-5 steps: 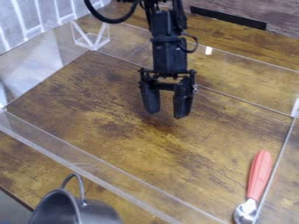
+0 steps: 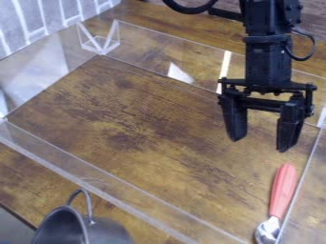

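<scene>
My black gripper (image 2: 261,132) hangs open over the right part of the clear-walled wooden tray floor, nothing between its fingers. Below it and a little to the right, a scoop with a pink handle (image 2: 283,191) and metal head lies along the tray's right edge, apart from the gripper.
A metal pot (image 2: 71,231) with a looped handle stands at the bottom left, outside the tray. Clear plastic walls border the wooden floor. The middle and left of the floor are bare.
My gripper has moved from the upper middle toward the right and somewhat down, nearer the scoop. The scoop and pot have not moved.
</scene>
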